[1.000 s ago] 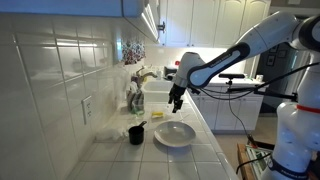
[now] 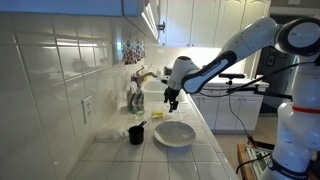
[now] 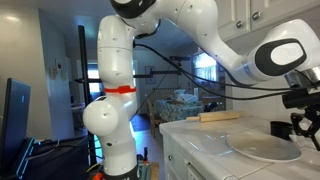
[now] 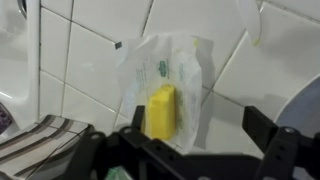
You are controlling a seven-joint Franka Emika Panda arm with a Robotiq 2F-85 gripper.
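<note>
A yellow object (image 4: 161, 111) lies on a piece of thin, whitish wrapping (image 4: 188, 68) on the white tiles; in exterior view 1 the yellow object (image 2: 159, 114) appears small, towards the sink. My gripper stands open above the counter, its dark fingers spread apart, with the yellow object beyond them near the left finger (image 4: 138, 118). No contact shows between them. From the side, the gripper (image 2: 172, 104) hangs over the tiles, just right of the yellow object.
A wide white dish (image 2: 174, 136) sits nearer the camera, with a small black pot (image 2: 136, 134) left of it by the tiled wall. The sink (image 4: 14, 60) borders the tiles at the upper left. Bare counter lies in front of the dish.
The arm has swung slightly left in exterior view 1, and the gripper has come a little lower and closer to the yellow object. The dish and pot have stayed put.
</note>
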